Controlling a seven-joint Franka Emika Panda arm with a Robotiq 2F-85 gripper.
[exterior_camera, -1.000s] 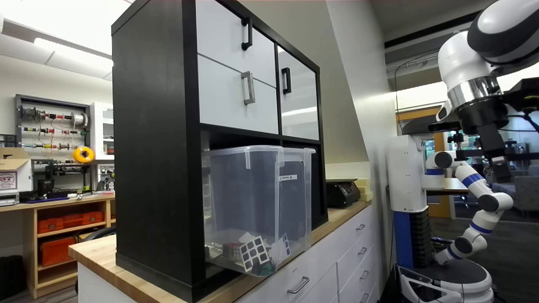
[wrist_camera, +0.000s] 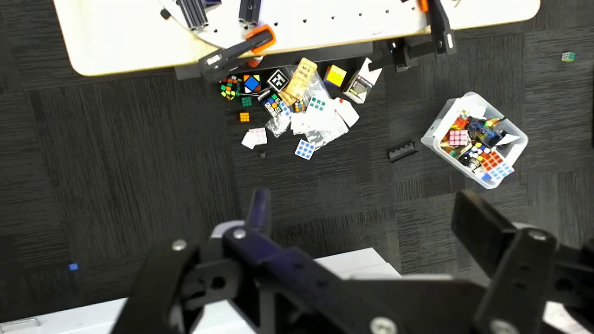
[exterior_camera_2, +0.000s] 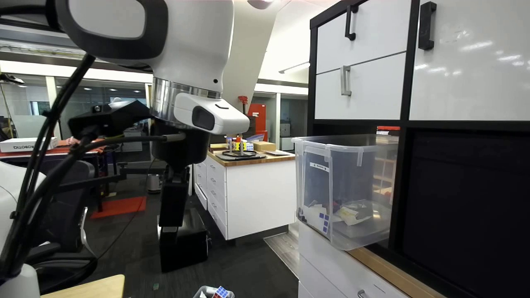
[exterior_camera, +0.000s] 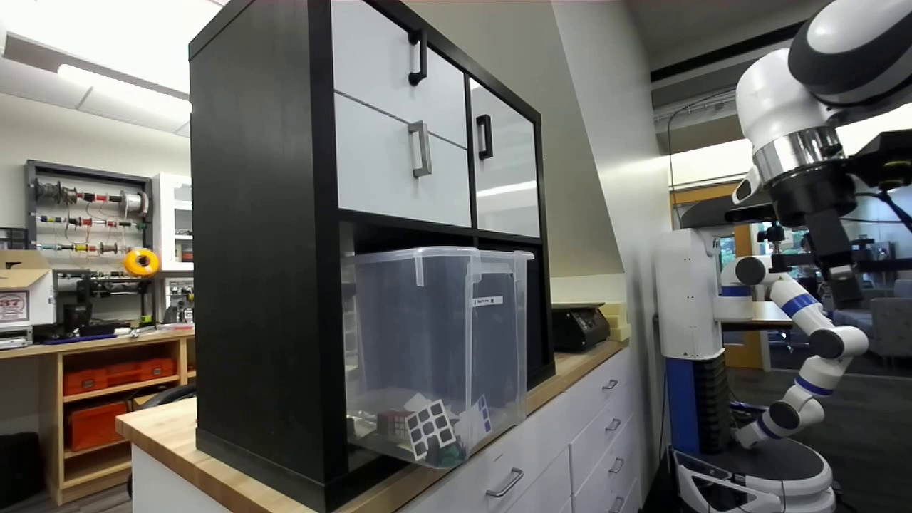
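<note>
My gripper hangs open and pointing down, its two dark fingers wide apart in the wrist view and nothing between them but floor far below. In exterior view 2 the gripper (exterior_camera_2: 171, 233) is well to the left of a clear plastic bin (exterior_camera_2: 318, 183). That bin (exterior_camera: 410, 342) sticks out from a lower cubby of the black cabinet (exterior_camera: 256, 256), with cards and patterned pieces lying on its bottom. Above it are white drawers with a black handle (exterior_camera: 418, 58) and a silver handle (exterior_camera: 420, 149), plus a white door with a black handle (exterior_camera: 484, 137). All look shut.
On the floor lie a heap of cubes and cards (wrist_camera: 323, 119) and a grey tub (wrist_camera: 431, 133) full of small things. A wooden table (wrist_camera: 128, 55) edges the wrist view's top. Open air separates the arm from the cabinet.
The arm and gripper have shifted very slightly to the left in exterior view 1. The bin and cabinet look the same.
</note>
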